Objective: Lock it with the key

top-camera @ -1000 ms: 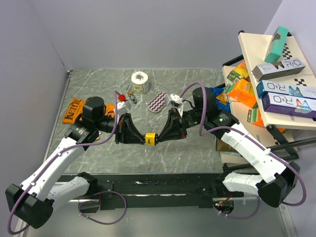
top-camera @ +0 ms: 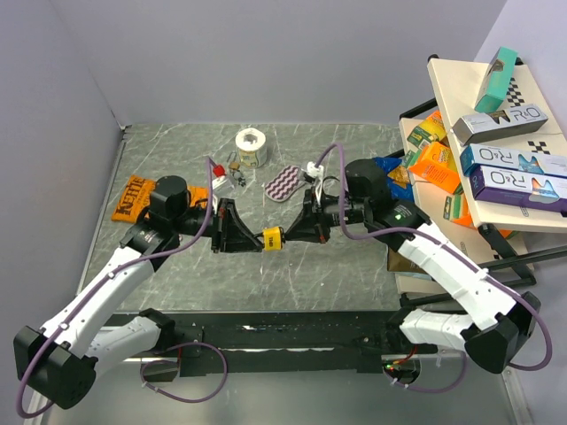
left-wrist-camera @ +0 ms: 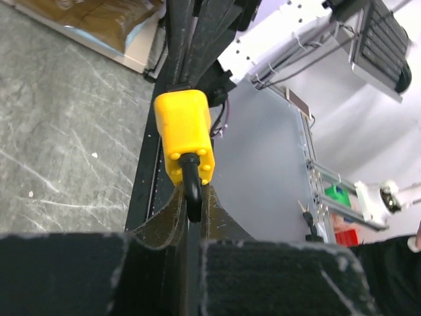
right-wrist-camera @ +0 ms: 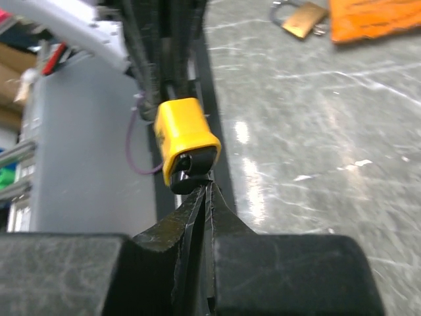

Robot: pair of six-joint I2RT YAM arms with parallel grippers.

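Observation:
A yellow padlock [top-camera: 273,238] is held off the table between the two arms. My left gripper [top-camera: 259,242] is shut on its black shackle [left-wrist-camera: 191,181], which runs between the fingertips in the left wrist view. At the padlock's opposite end, my right gripper is shut. Its tips are right at a dark round piece [right-wrist-camera: 191,185] below the yellow body. Whether that piece is the key's head I cannot tell, and nothing shows clearly between those fingers.
A brass padlock [right-wrist-camera: 305,19] lies on the grey marbled table near an orange packet [top-camera: 134,198]. A roll of tape [top-camera: 252,156] and a striped pad [top-camera: 283,183] sit farther back. Shelves with boxes [top-camera: 507,124] stand at the right. The front table area is clear.
Both grippers and the padlock have shifted slightly toward the back in the top view. My right gripper has also turned at the wrist.

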